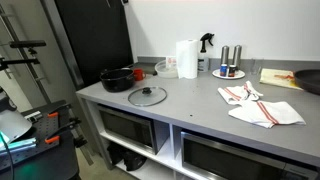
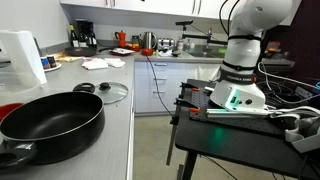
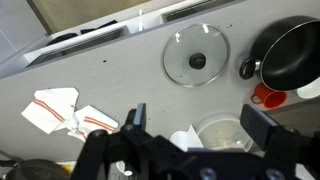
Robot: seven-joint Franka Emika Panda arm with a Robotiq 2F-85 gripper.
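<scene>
My gripper stands open high above the counter in the wrist view, its dark fingers (image 3: 137, 114) wide apart with nothing between them. Below lies a round glass lid (image 3: 195, 54) with a black knob, flat on the grey counter. A black pot (image 3: 288, 56), uncovered and apparently empty, is to its right; the same pot (image 2: 55, 122) shows close up in exterior view 2. Two white cloths with red stripes, one of them the larger towel (image 1: 268, 113), lie spread on the counter. In exterior view 1 the lid (image 1: 148, 96) rests apart from the pot (image 1: 118, 80).
A red mug (image 3: 268, 96) and a clear round bowl (image 3: 222, 131) stand near the pot. Along the wall are a paper towel roll (image 1: 187, 58), two mills (image 1: 237, 56), a cutting board (image 1: 277, 78) and a dark pan (image 1: 307, 79). Bare counter (image 1: 195, 108) separates lid and cloths.
</scene>
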